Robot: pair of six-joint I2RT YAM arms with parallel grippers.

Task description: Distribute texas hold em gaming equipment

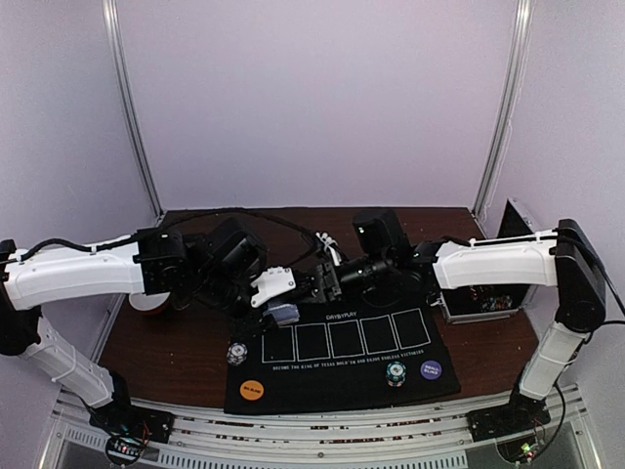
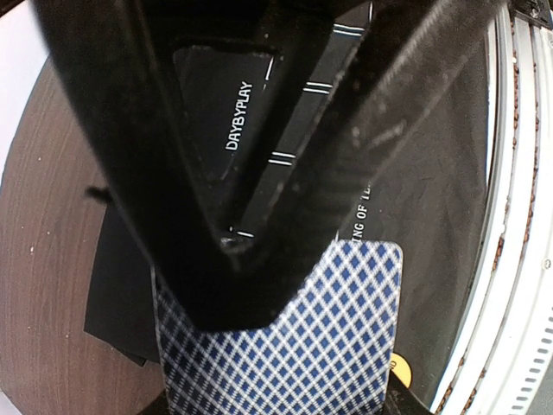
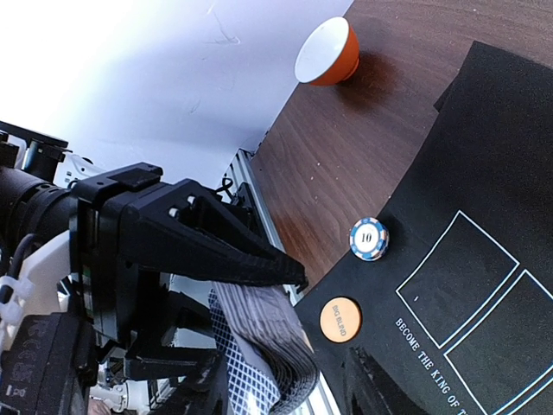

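Note:
My left gripper [image 1: 278, 311] holds a deck of cards, blue-and-white checked backs, between its fingers above the mat; in the right wrist view the deck [image 3: 259, 337] shows its layered edge. My right gripper [image 1: 327, 278] is beside it in the middle, open, its fingertips at the bottom of the right wrist view by the deck. The black mat [image 1: 342, 391] carries card boxes, an orange big blind button [image 1: 252, 390], a purple small blind button [image 1: 431, 369] and chip stacks [image 1: 237, 354] [image 1: 395, 373].
An orange-and-white bowl [image 3: 328, 52] stands on the wooden table [image 1: 156, 362] at left. A dark case [image 1: 488, 303] is at the right. Both arms crowd the centre above the mat.

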